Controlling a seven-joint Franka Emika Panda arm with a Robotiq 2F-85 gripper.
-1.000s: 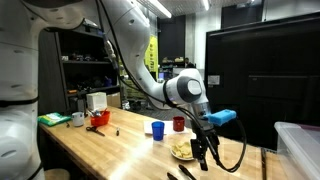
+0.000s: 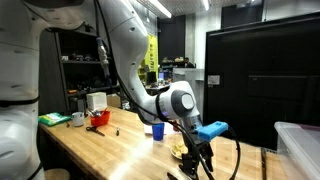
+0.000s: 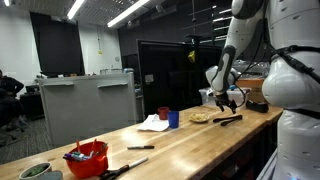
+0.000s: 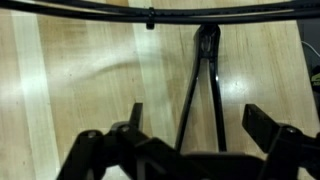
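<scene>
Black tongs lie on the wooden table, their hinged end at the top of the wrist view and their two arms spreading toward the bottom. Over them stands my gripper, open, one finger on each side, with nothing held. Exterior view 2 has the gripper above the tongs, with a gap between. In exterior view 1, the arm and cables partly cover the gripper and the tongs.
Close to the gripper is a plate of yellow food. A blue cup and a red cup stand farther off. A red container with utensils sits at the table's other end. Cables cross the wrist view's top.
The arm has come down and shifted left in exterior view 1, bringing the gripper lower over the tongs. The plate and cups have stayed put.
</scene>
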